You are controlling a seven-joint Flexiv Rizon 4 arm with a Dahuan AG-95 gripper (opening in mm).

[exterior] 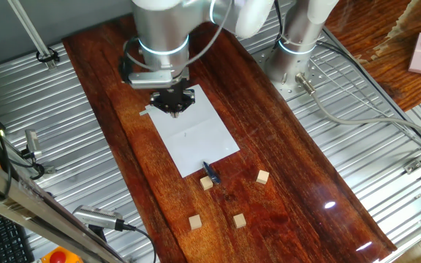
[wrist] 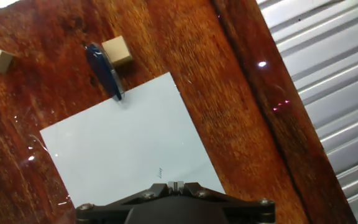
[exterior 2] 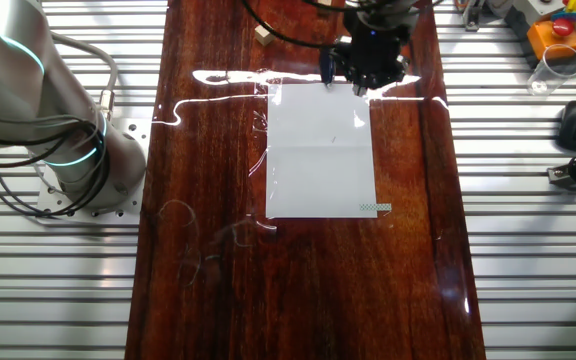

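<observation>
A white sheet of paper (exterior: 193, 135) lies flat on the dark wooden table, with a small written mark (wrist: 160, 172) on it. One dark blue pen (wrist: 103, 70) leans against a wooden block (wrist: 117, 50), its lower end over the paper's edge. In exterior view 1, my gripper (exterior: 175, 114) hangs above the paper's far left part, well away from the pen. The wrist view has the gripper at the bottom centre, its fingertips together and nothing visible between them.
More wooden blocks stand apart near the pen, among them one at the right (exterior: 262, 177) and one at the left (exterior: 195, 221). A patterned strip (exterior 2: 375, 207) sticks out at a paper corner. Bare table (exterior: 291, 183) lies to the right of the paper.
</observation>
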